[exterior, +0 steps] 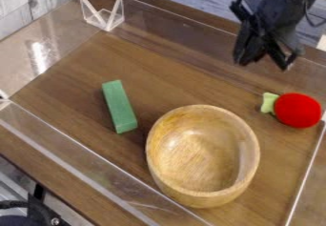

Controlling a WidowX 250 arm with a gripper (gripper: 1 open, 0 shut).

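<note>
My gripper [261, 44] hangs over the back right of the wooden table, dark and blurred; whether it is open or shut is unclear. A red round object with a pale green top [296, 111] lies at the right, below and right of the gripper. A wooden bowl [203, 154] sits at the front centre. A green block [118, 106] lies at the left.
Clear plastic walls edge the table [152, 68], with a small clear bracket [105, 14] at the back left. The middle and back left of the tabletop are free.
</note>
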